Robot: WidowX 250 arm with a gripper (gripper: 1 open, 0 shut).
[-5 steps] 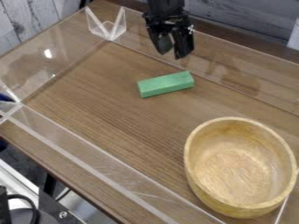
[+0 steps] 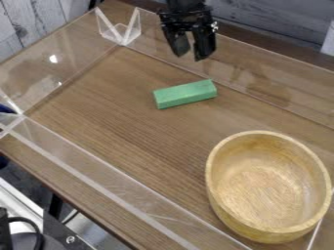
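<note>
My gripper (image 2: pixel 189 43) is at the top centre of the camera view, dark, hanging above the wooden table with its fingers apart and open, nothing visible between them. Below it a green block (image 2: pixel 186 94) lies flat on the table, apart from the gripper.
A pale round bowl or basket (image 2: pixel 268 230) fills the lower right. A clear plastic piece (image 2: pixel 119 27) stands at the upper left, and transparent edging runs along the left. The table's middle (image 2: pixel 131 146) is bare. Dark cables lie at the lower left edge.
My gripper has shifted slightly upward in the view, away from the green block. The block and bowl are unmoved.
</note>
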